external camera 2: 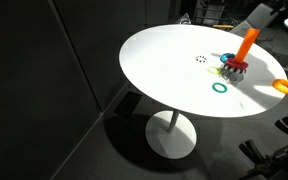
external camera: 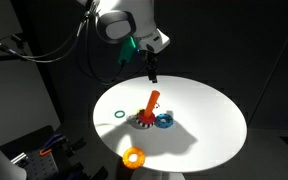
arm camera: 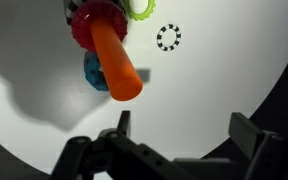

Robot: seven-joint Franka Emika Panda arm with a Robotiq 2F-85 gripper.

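An orange post [external camera: 152,104] stands on the white round table, with a red toothed ring [external camera: 146,119] around its foot. Beside it lies a blue ring [external camera: 164,121]. My gripper is open above the table, its fingers wide apart and nothing between them. In the wrist view the orange post [arm camera: 117,62] leans up toward the camera, left of the space between the fingers. The red ring [arm camera: 84,25] and blue ring [arm camera: 94,70] show at upper left.
A larger orange ring [external camera: 134,158] lies near the table's edge. A green ring [external camera 2: 220,87], a yellow-green ring [arm camera: 141,9] and a black-and-white ring [arm camera: 168,38] lie flat. Much of the white table [external camera 2: 164,60] is bare.
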